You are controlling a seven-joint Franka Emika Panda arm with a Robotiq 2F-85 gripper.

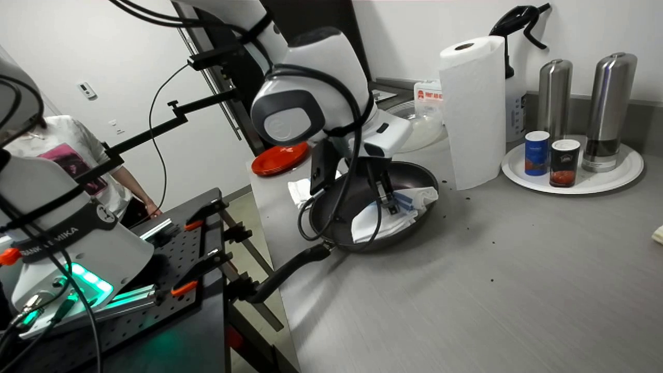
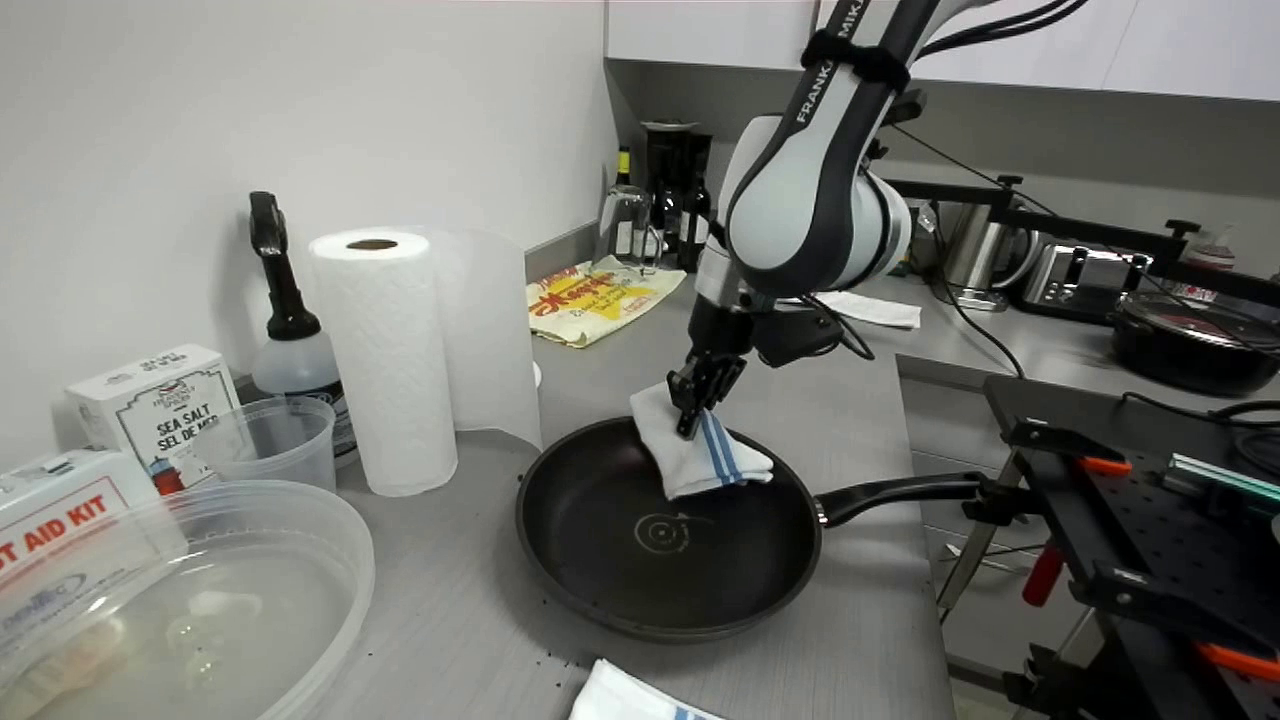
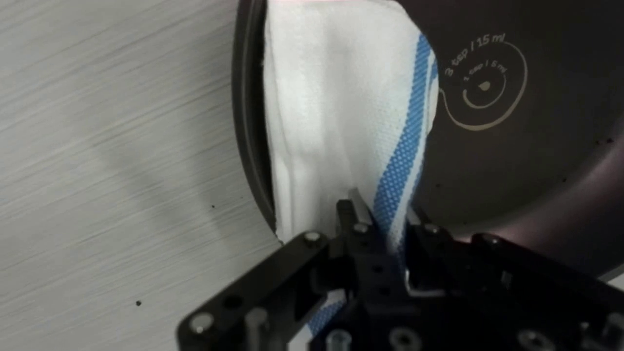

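Note:
My gripper is shut on a folded white cloth with blue stripes, over a black frying pan. In the wrist view the cloth runs up from between my fingers, along the inside of the pan's rim. Measuring rings printed on the pan's bottom show beside it. From exterior view 1, the cloth hangs low within the pan; whether all of it touches the bottom I cannot tell. The pan's handle points toward the counter's edge.
Another striped cloth lies beside the pan. A paper towel roll and a large clear bowl stand nearby. A red plate sits at the back, while shakers and grinders share a white plate. Small dark crumbs dot the cluttered counter.

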